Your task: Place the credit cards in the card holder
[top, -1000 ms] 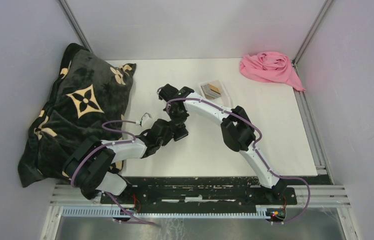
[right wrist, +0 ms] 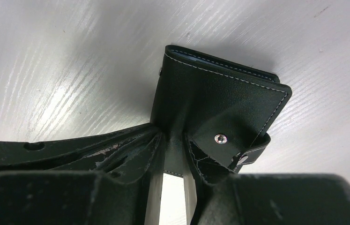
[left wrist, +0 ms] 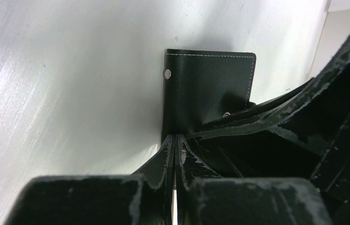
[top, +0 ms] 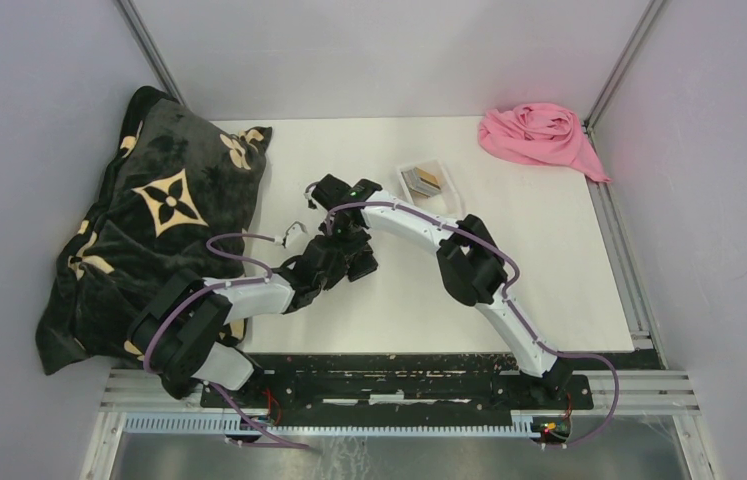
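The black card holder (top: 362, 265) lies on the white table below the two grippers. In the right wrist view it is folded, with white stitching and a metal snap, its top edge slightly parted. My left gripper is shut on the holder near its spine edge; the fingertips are pressed together and little shows between them. My right gripper is over the holder, its fingers a little apart, with black leather visible in the gap. Whether its pads touch the leather is unclear. A stack of cards (top: 421, 182) sits in the white box (top: 452, 203) at the back.
A pink cloth (top: 539, 135) lies at the back right corner. The dark patterned blanket (top: 164, 210) covers the left side. Both arms crowd close together over the holder, while the table's right half (top: 559, 270) is clear apart from the pink cloth and the white box at the back.
The left arm has barely moved, and the holder shows slightly more to the right of the grippers.
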